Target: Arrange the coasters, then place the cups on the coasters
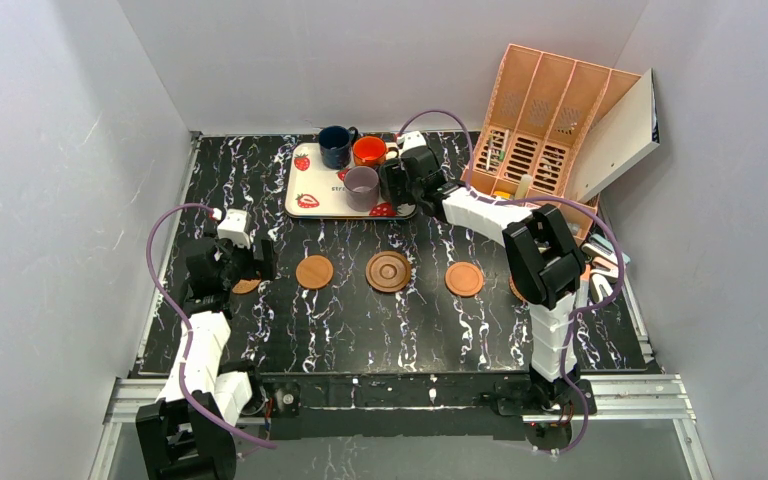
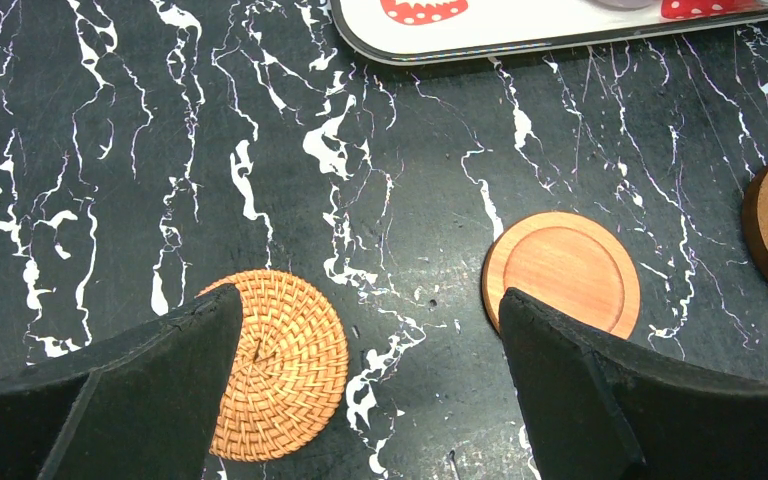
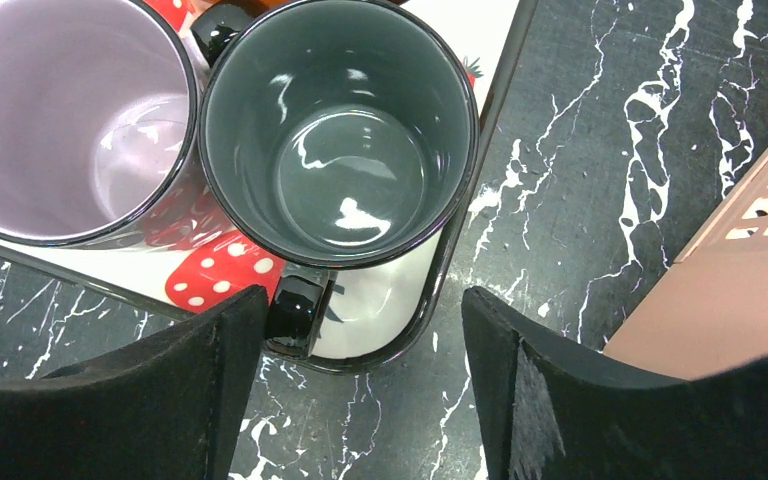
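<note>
A dark green cup stands on the strawberry tray, largely hidden by the right arm in the top view. My right gripper is at its near side, fingers apart; the cup's black handle lies between the fingers, close to the left one. A lilac cup, an orange cup and a navy cup share the tray. My left gripper is open and empty above a woven coaster and a wooden coaster.
Along the middle of the marble table lie a ridged brown coaster and an orange-brown coaster. A peach slotted rack fills the back right, with a white panel against it. The front of the table is mostly clear.
</note>
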